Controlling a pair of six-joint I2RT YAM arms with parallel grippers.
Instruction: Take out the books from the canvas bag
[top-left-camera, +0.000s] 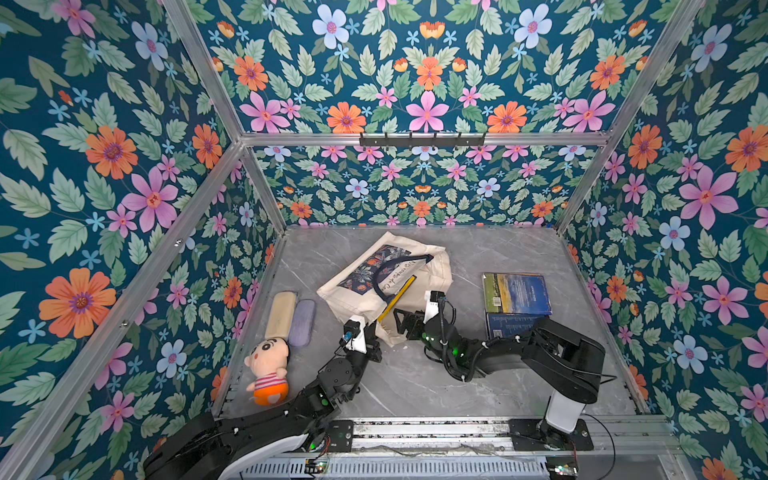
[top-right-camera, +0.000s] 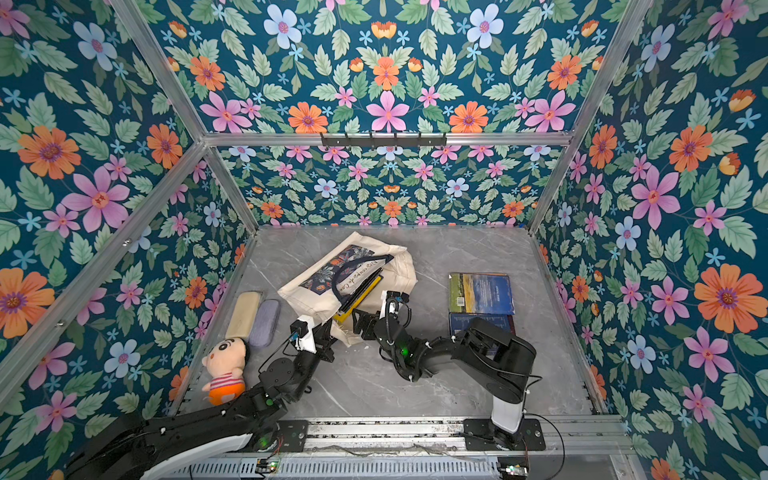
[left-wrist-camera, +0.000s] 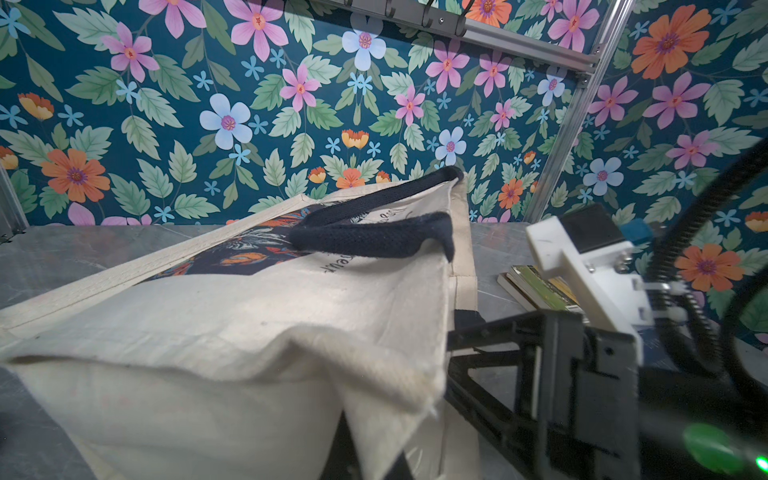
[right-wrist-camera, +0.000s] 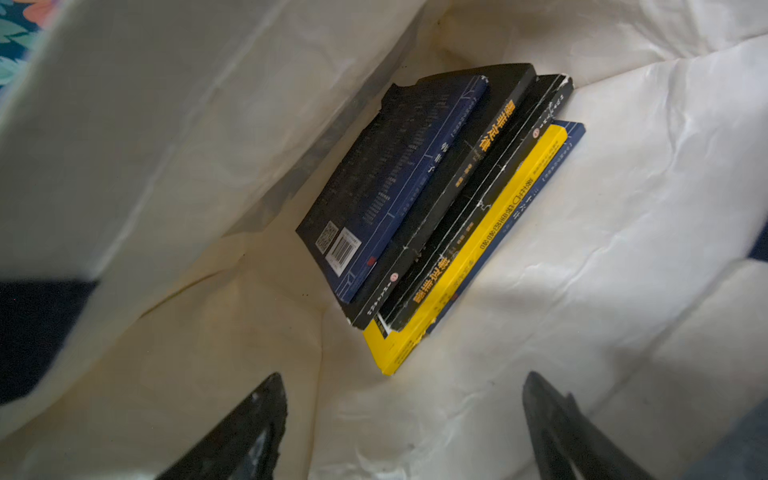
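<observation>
The cream canvas bag (top-left-camera: 344, 296) lies on its side, mouth toward the arms. A stack of several books (right-wrist-camera: 424, 208), black, navy and a yellow one (right-wrist-camera: 472, 264), lies inside. My left gripper (top-left-camera: 366, 345) is at the bag's front edge, fingers mostly behind fabric in the left wrist view, no book seen between them. My right gripper is at the bag's mouth, part open, fingers apart with nothing between them, the books ahead of it.
Two books (top-left-camera: 516, 292) lie on the right of the grey table (top-left-camera: 416, 384). A plush doll (top-left-camera: 268, 376), a cream case (top-left-camera: 280, 316) and a lavender case (top-left-camera: 301, 324) lie at the left.
</observation>
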